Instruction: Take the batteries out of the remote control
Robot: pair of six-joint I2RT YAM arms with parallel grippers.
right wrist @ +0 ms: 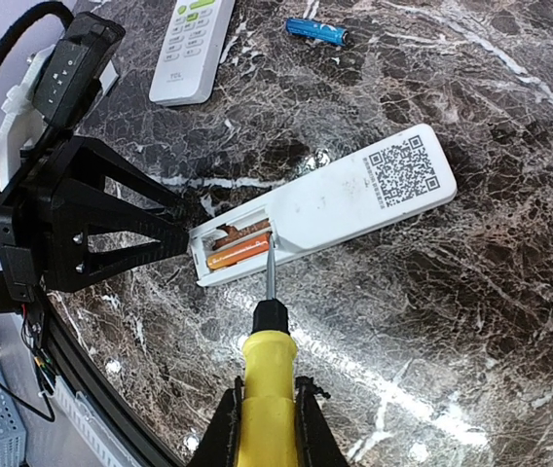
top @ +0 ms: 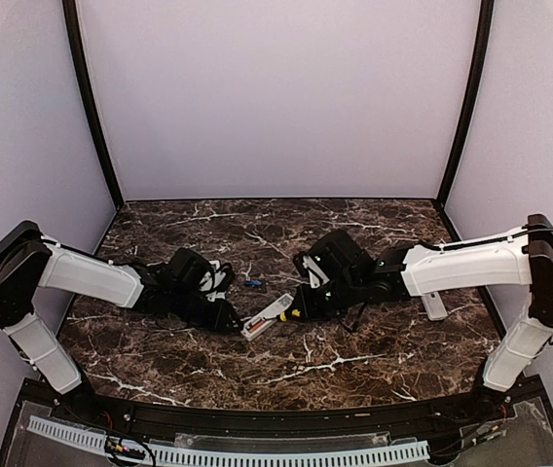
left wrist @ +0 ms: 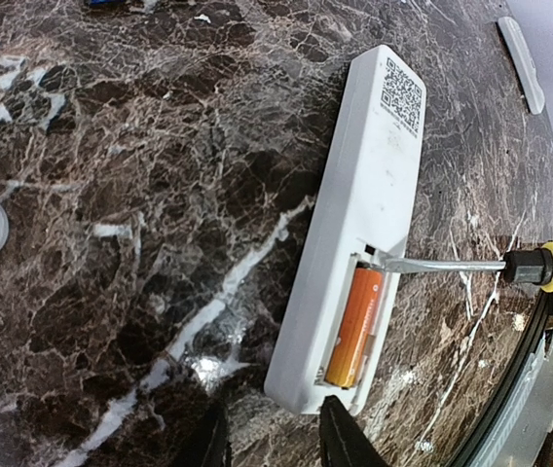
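A white remote control [right wrist: 354, 197] lies back up on the marble table, its battery compartment uncovered. One orange battery [left wrist: 356, 326] sits in that compartment; the slot beside it shows no whole battery. My right gripper is shut on the yellow handle of a screwdriver [right wrist: 270, 355], whose metal tip rests at the battery's inner end. At the compartment end of the remote, my left gripper stands part open, with nothing held; its dark fingertips [left wrist: 338, 433] show at the bottom of the left wrist view. Contact with the remote is unclear.
A blue battery [right wrist: 316, 31] lies loose on the table beyond the remote. Another white remote with buttons [right wrist: 192, 49] lies farther left. The white flat piece [top: 433, 305] is at the table's right side. Bare marble surrounds the remote.
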